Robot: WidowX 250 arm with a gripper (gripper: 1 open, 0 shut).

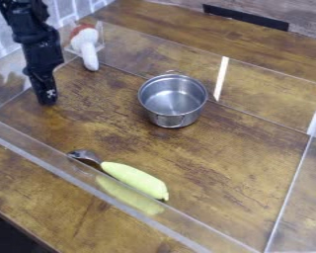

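Note:
My black gripper [44,95] is low at the left side of the clear-walled enclosure, close to the wooden surface and shut, with nothing visible between its fingers. A steel pot [173,100] stands in the middle, to the gripper's right. A pale yellow-green corn-shaped object [134,179] lies at the front, with a dark-handled metal utensil [84,157] at its left end. A white object with an orange top [84,47] lies at the back left, behind the gripper.
Clear low walls [310,148] border the wooden table [233,158]. The right half of the enclosed area is bare wood.

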